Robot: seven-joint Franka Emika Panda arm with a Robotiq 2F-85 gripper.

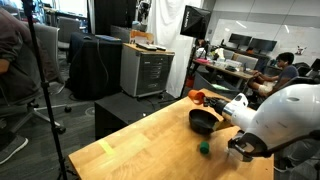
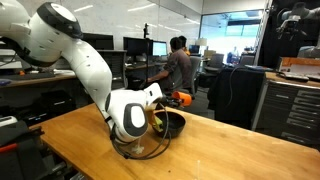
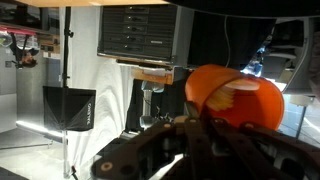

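Note:
An orange cup [image 1: 197, 97] is held above the wooden table, with my gripper [image 1: 206, 99] shut on it. In exterior view 2 the same cup [image 2: 181, 98] shows beyond the white arm, tipped onto its side. Its open mouth and a pale yellowish patch inside fill the right middle of the wrist view, where the cup [image 3: 268, 98] stands against the dark fingers. Close below it on the table sits a black bowl [image 1: 203, 122]; the arm partly covers this bowl [image 2: 175, 126] in exterior view 2. What lies in the bowl cannot be made out.
A small green object [image 1: 204, 147] is on the table in front of the bowl. The left part of the wooden table [image 1: 135, 148] is bare. Beyond its edge stand a black box [image 1: 118, 112] and a grey cabinet [image 1: 143, 70]. A person sits in the background.

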